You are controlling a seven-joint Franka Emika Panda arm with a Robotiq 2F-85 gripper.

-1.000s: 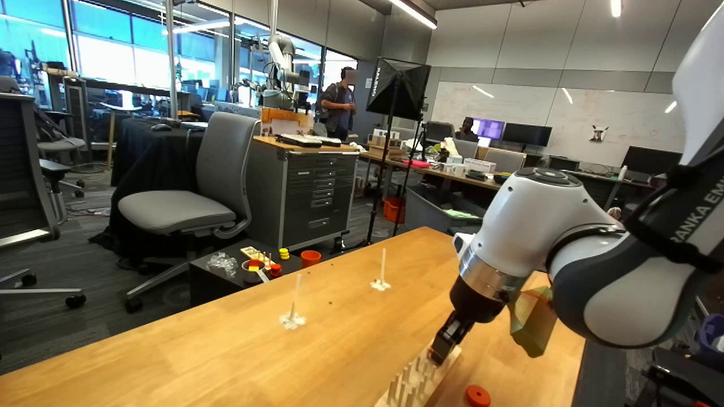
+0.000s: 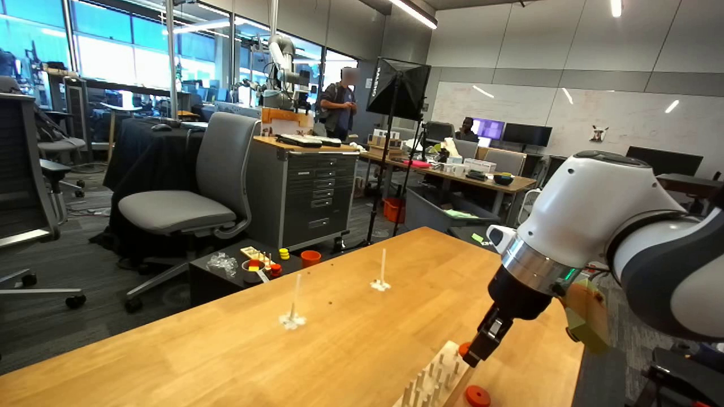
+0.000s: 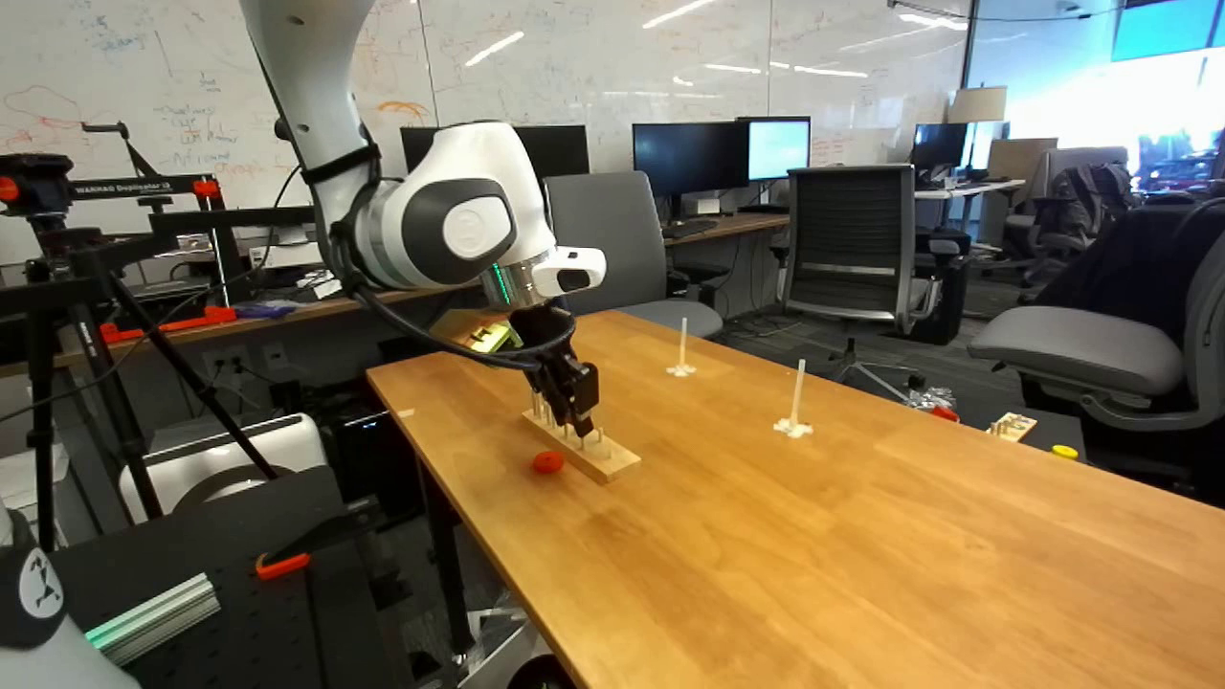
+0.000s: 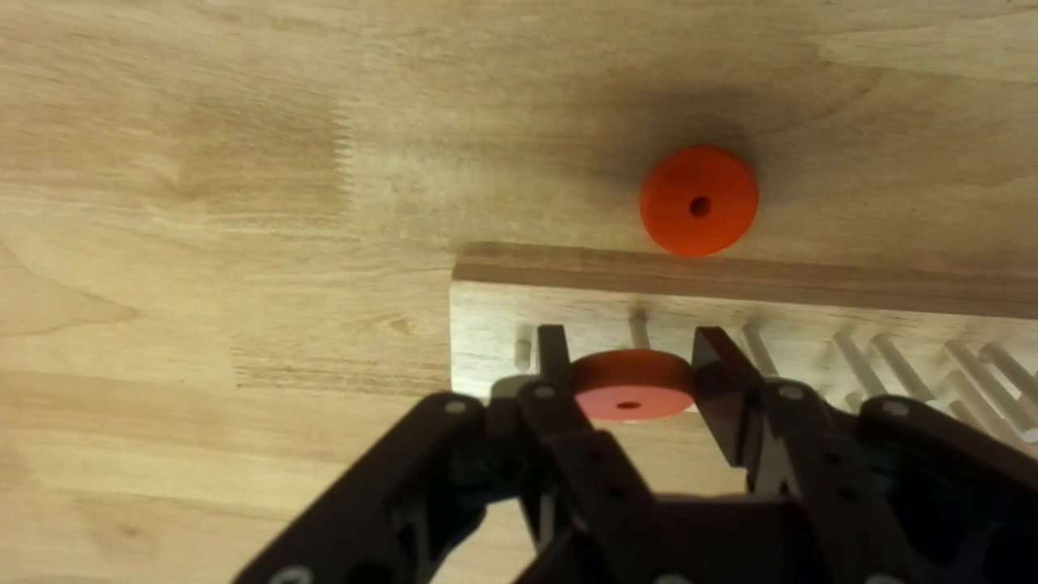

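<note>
A red-orange disc with a small centre hole (image 4: 633,371) is held between the fingertips of my gripper, which is shut on it. Below it, as the wrist view shows, lies a wooden peg board (image 4: 486,316) with several upright pegs. A second red disc (image 4: 700,200) rests flat on the table beside the board's long edge; exterior view 1 shows this loose disc (image 2: 478,396) near the bottom. In exterior view 2 my gripper (image 3: 583,427) appears over the board (image 3: 606,461), with the held disc hidden. Whether that disc touches a peg, I cannot tell.
Two thin upright rods on white bases, one nearer (image 2: 294,305) and one farther (image 2: 382,271), stand on the wooden table (image 2: 203,346). Most of the tabletop is bare. A low black stand beyond the table holds an orange cup (image 2: 310,258) and small coloured pieces.
My arm and gripper have moved right in exterior view 1. The peg board also sits slightly farther right. The loose red disc has stayed put.
</note>
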